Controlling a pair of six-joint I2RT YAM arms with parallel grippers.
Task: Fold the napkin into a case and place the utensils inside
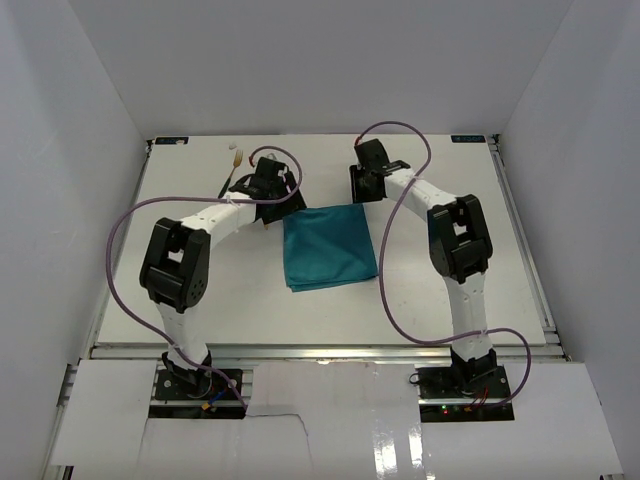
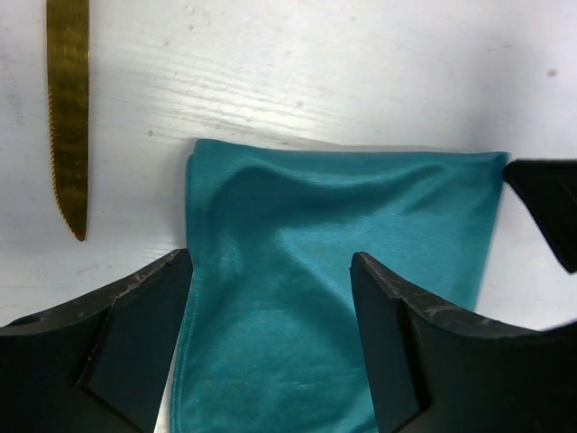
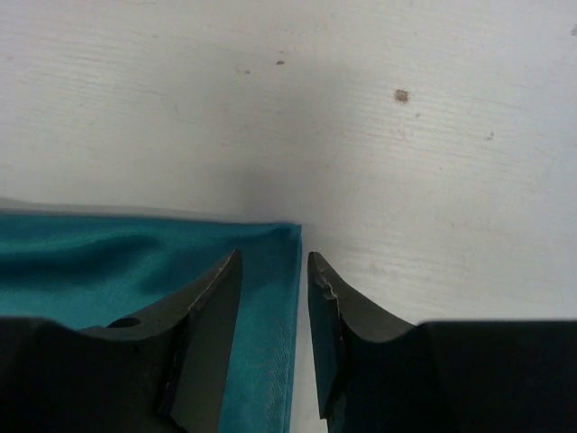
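Note:
The teal napkin (image 1: 327, 250) lies folded into a rough square at mid-table. Its upper edge is slightly rippled. My left gripper (image 1: 293, 207) is over the upper left corner, fingers apart with nothing held, the cloth visible between them in the left wrist view (image 2: 270, 271). At the upper right corner, my right gripper (image 1: 358, 200) is open, its fingertips just beside that corner in the right wrist view (image 3: 275, 262). A gold serrated knife blade (image 2: 68, 126) lies left of the napkin. A gold-and-dark utensil (image 1: 237, 160) shows behind the left arm, partly hidden.
The white table (image 1: 450, 160) is clear at the back right and along the front. The two arms flank the napkin, and their cables loop over the table.

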